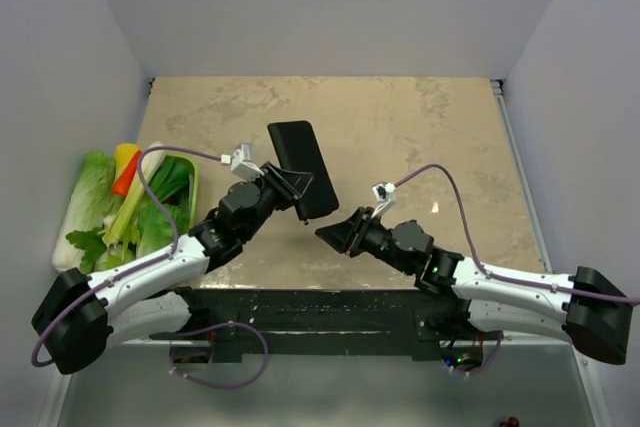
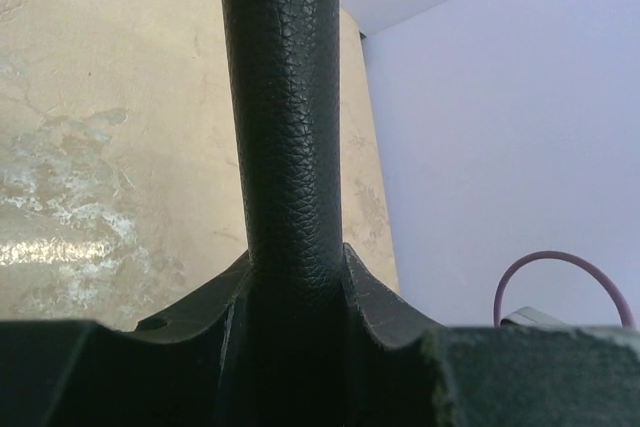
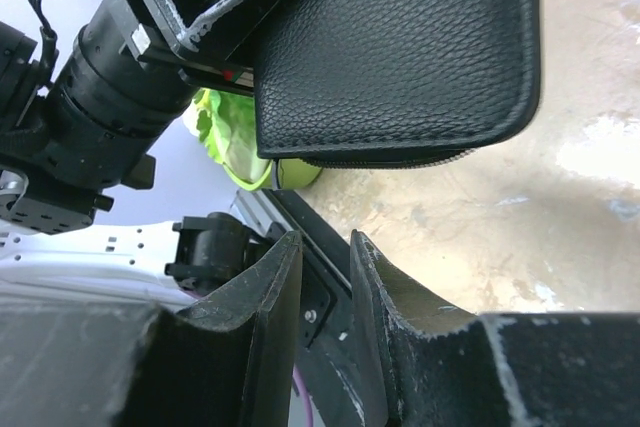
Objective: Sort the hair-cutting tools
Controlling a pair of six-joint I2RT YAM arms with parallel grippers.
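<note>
A long black leather-like case [image 1: 303,157] stretches away from the robot over the table, held in my left gripper [image 1: 300,185]. In the left wrist view the edge of the case [image 2: 285,107] stands between the two fingers, which touch both of its sides. The right wrist view shows the near end of the case [image 3: 400,57], closed, with a zipper along its lower edge. My right gripper [image 1: 333,235] is open just to the right of that near end, apart from it. Nothing lies between its fingertips. No hair cutting tools show outside the case.
A green basket [image 1: 193,192] packed with vegetables stands at the left edge of the table, behind the left arm. The tabletop [image 1: 420,137] is clear at the back and right. A dark bar [image 1: 310,312] runs along the front edge; walls close in the sides.
</note>
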